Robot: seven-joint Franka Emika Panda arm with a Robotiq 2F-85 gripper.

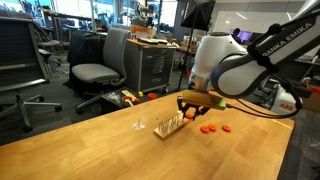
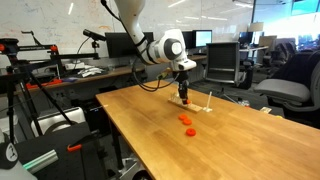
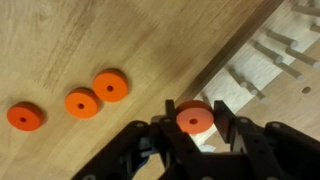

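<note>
In the wrist view an orange disc with a central hole (image 3: 194, 118) is pinched between the fingertips of my gripper, which is shut on it. The disc hangs just beside and above the edge of a wooden peg rack (image 3: 235, 60). Upright light pegs (image 3: 275, 53) stand along the rack; a peg under the disc cannot be made out. Three more orange discs lie flat on the table: one disc (image 3: 111, 85), a second disc (image 3: 82, 103) close to it, and a third disc (image 3: 26, 117) farther left. In exterior view 1 the gripper (image 1: 186, 110) is over the rack's far right end (image 1: 168, 130).
The wooden table (image 1: 90, 150) is broad and mostly clear in front and to the left. A small upright stick on a base (image 1: 139, 122) stands left of the rack. Office chairs (image 1: 98, 72) and a drawer cabinet (image 1: 148, 68) are behind the table.
</note>
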